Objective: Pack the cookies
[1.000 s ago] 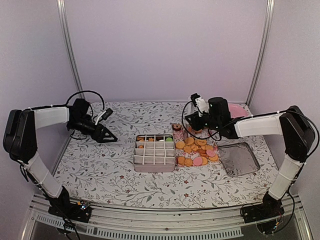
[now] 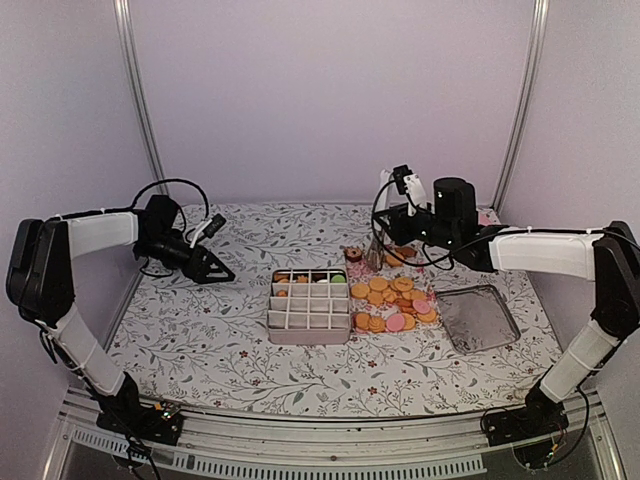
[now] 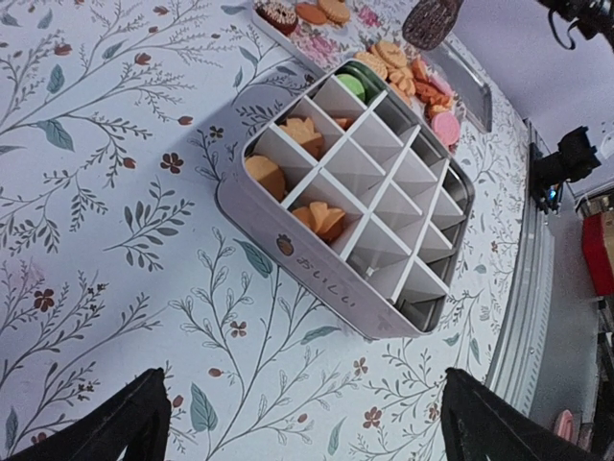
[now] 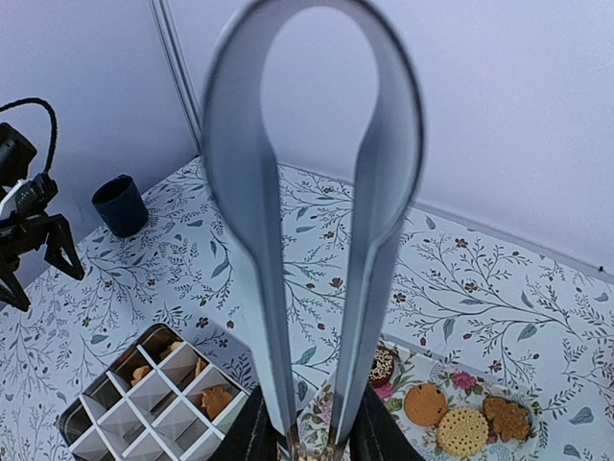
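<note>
The pinkish divided box (image 2: 310, 338) stands mid-table; in the left wrist view, several of its compartments hold cookies (image 3: 264, 177), others are empty. To its right lie several loose cookies (image 2: 405, 295). My right gripper is closed around pale grey tongs (image 4: 374, 240), their bend up and tips down, above the far cookies. The tong tips are mostly hidden in the right wrist view. A dark brown piece (image 3: 431, 23) shows at the top of the left wrist view; I cannot tell what it is. My left gripper stands open and empty, left of the box.
A grey metal tray (image 2: 480, 318) lies to the right. On a flowered plate (image 4: 393, 394) sit a dark-topped cookie (image 4: 382, 367) and several others. A dark cup (image 4: 121, 206) stands at the far left. The table's front and left areas are clear.
My right gripper, with the tongs, has risen and shifted slightly right, away from the cookies. The tongs look more spread in the top view. The left arm and the box have stayed put.
</note>
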